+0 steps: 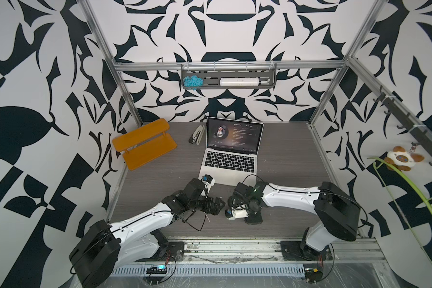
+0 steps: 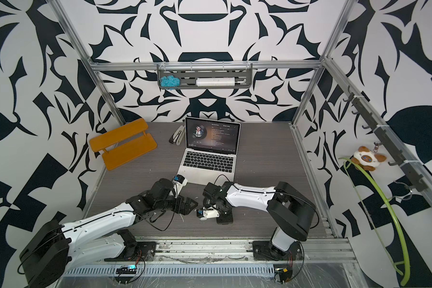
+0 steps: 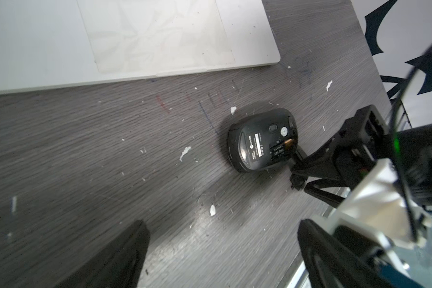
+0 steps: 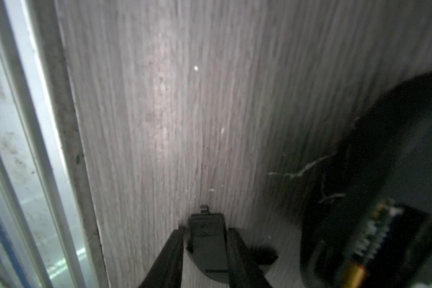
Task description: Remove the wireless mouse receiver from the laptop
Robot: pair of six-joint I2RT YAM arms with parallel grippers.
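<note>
The silver laptop (image 1: 229,165) stands open at the table's middle; I cannot make out a receiver on it. In the left wrist view the black mouse (image 3: 263,139) lies underside up, its battery bay uncovered. My left gripper is open in front of it, nothing between its wide-spread fingers. Beside the mouse, in the right wrist view, a small dark cover (image 4: 208,244) lies on the table. My right gripper has its fingers (image 4: 170,256) on either side of this cover, close to its edges; whether they grip it I cannot tell.
A stapler (image 1: 196,135) lies left of the laptop, and an orange stand (image 1: 151,156) is farther left. The front metal rail (image 1: 244,245) runs close to the right gripper. Table right of the laptop is clear.
</note>
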